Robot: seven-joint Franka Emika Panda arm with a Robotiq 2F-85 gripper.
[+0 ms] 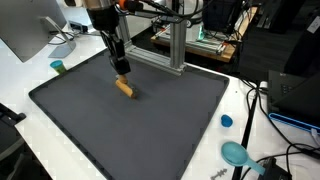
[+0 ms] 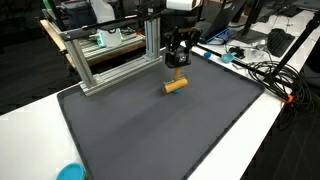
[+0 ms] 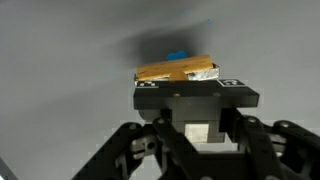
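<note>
A wooden mallet-like piece (image 2: pixel 175 85) hangs below my gripper (image 2: pixel 178 66), its thick cylindrical head level and a thin stem running up between the fingers. The gripper is shut on that stem. In exterior view 1 the wooden head (image 1: pixel 125 87) shows just under the gripper (image 1: pixel 121 74), low over the dark mat. A small blue object (image 3: pixel 178 55) peeks out beyond the wooden head (image 3: pixel 168 70) in the wrist view; most of it is covered. Whether the wood touches the blue object, I cannot tell.
The dark mat (image 1: pixel 150 130) is otherwise mostly clear. A blue lid-like disc (image 1: pixel 227 121) and a teal scoop (image 1: pixel 236 154) lie on the white table to the right. A green-topped cup (image 1: pixel 58 67) stands at the back left, and a metal frame (image 2: pixel 115 72) borders the mat.
</note>
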